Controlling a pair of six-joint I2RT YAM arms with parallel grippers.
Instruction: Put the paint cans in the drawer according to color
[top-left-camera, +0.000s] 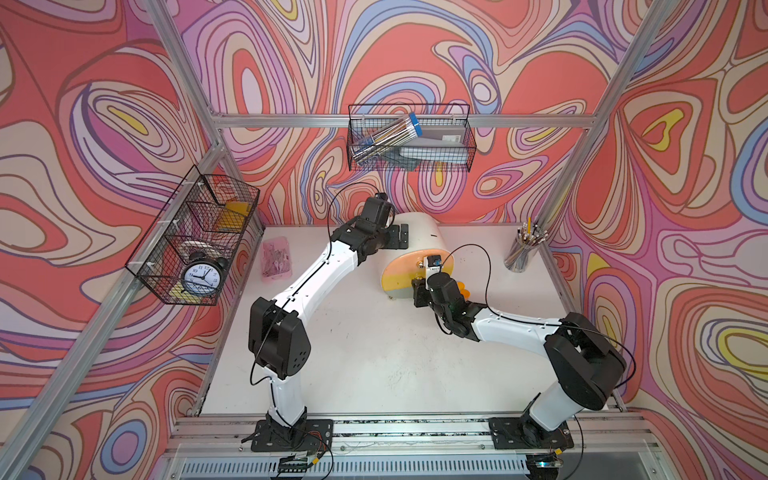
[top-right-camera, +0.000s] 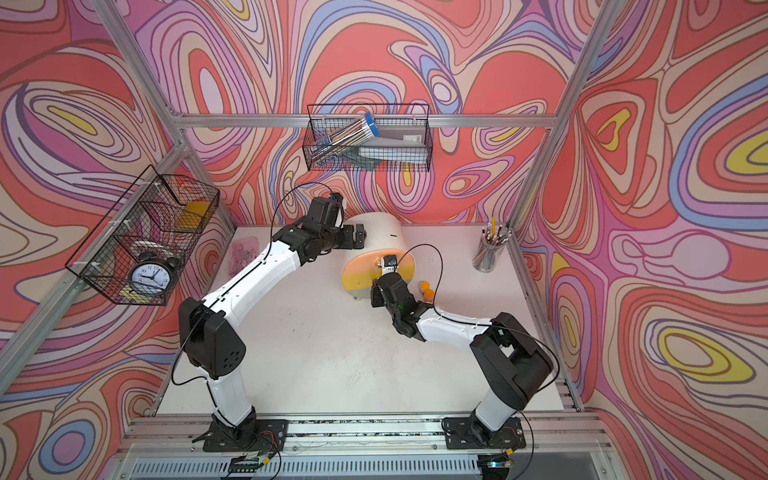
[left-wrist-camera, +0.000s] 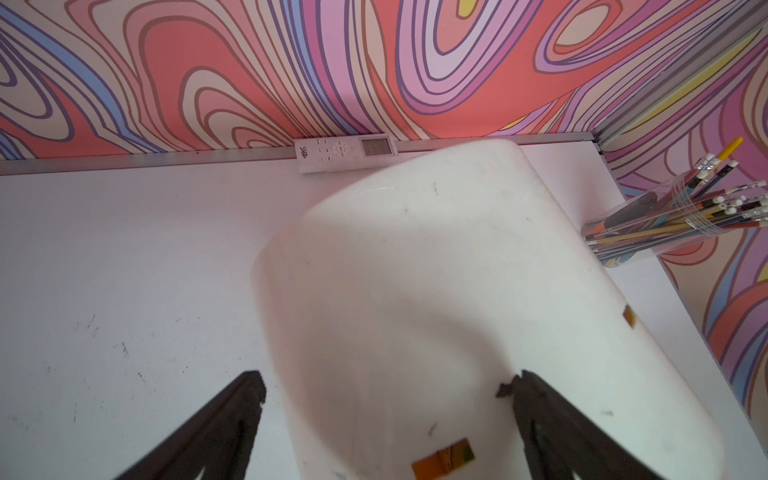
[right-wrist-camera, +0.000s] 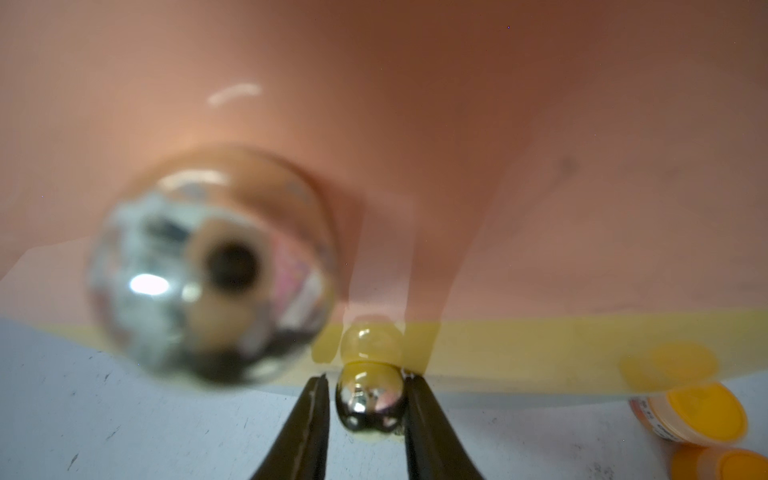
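Note:
A white rounded cabinet (left-wrist-camera: 416, 264) carries an orange upper drawer front (top-right-camera: 360, 260) and a yellow lower drawer front (top-right-camera: 352, 281), both looking closed. In the right wrist view a shiny upper knob (right-wrist-camera: 216, 276) looms at left, with a smaller lower knob (right-wrist-camera: 370, 396) below it. My right gripper has its fingers on either side of that lower knob; a narrow gap shows on the left. A yellow paint can (right-wrist-camera: 708, 412) and an orange paint can (right-wrist-camera: 724, 465) stand right of the cabinet. Open and empty, my left gripper spans the cabinet's top.
A clear cup of pencils (top-left-camera: 522, 248) stands at the back right, and a pink box (top-left-camera: 276, 258) lies at far left. Behind the cabinet is a white remote-like device (left-wrist-camera: 344, 152). The table's front is clear.

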